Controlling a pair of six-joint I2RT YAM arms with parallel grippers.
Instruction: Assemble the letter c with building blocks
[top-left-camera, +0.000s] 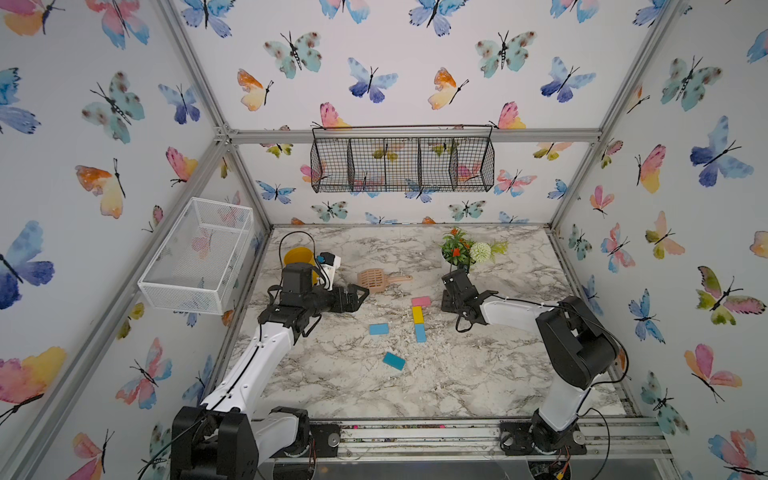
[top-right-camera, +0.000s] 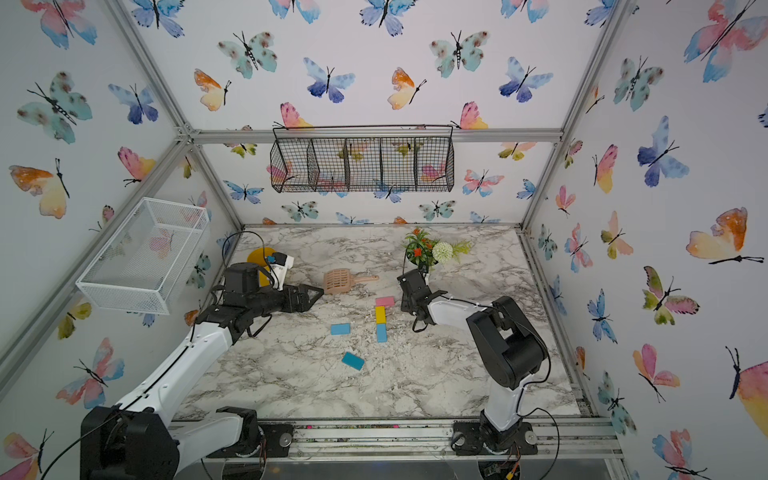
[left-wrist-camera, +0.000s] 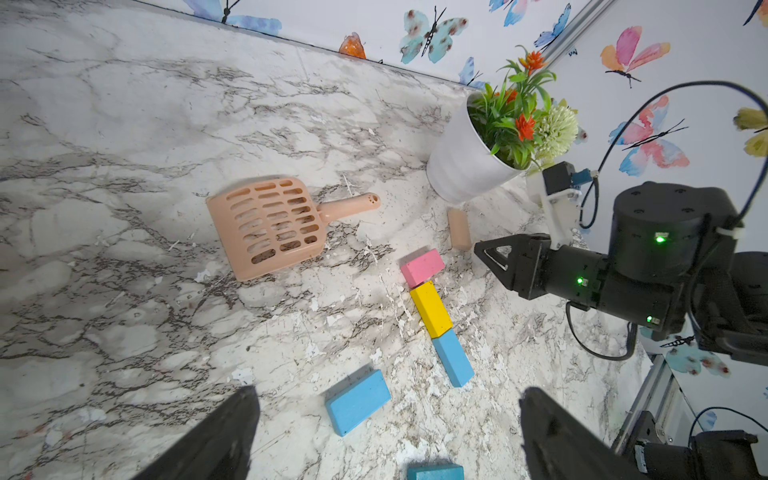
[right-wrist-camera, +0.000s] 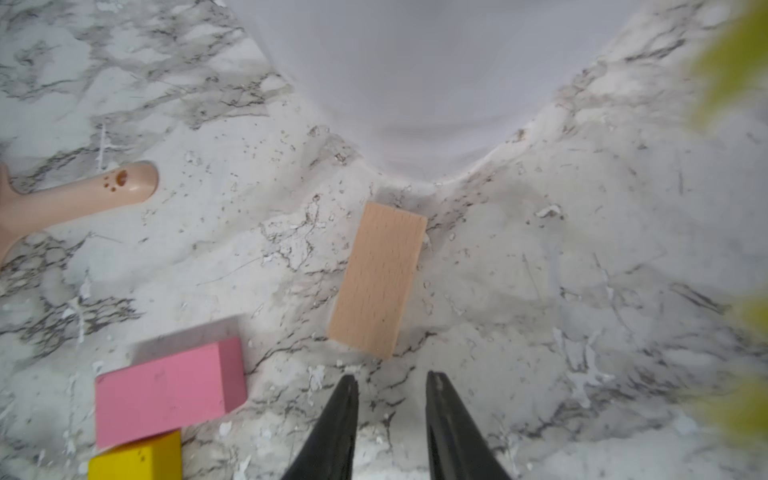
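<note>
A pink block (left-wrist-camera: 422, 268), yellow block (left-wrist-camera: 432, 309) and blue block (left-wrist-camera: 453, 357) touch in a line. Two more blue blocks (left-wrist-camera: 357, 402) (left-wrist-camera: 435, 472) lie apart nearby. A tan block (right-wrist-camera: 376, 278) lies beside the white pot, ahead of my right gripper. Its fingers are a small gap apart, with only tabletop visible between; how far shut it is cannot be told. My left gripper is open above the table, left of the blocks, holding nothing.
The flowerpot (left-wrist-camera: 460, 160) stands behind the tan block, close to my right gripper. A peach slotted spatula (left-wrist-camera: 272, 220) lies at the back left of the blocks. A yellow object (top-left-camera: 299, 254) is behind my left arm. The front table is mostly clear.
</note>
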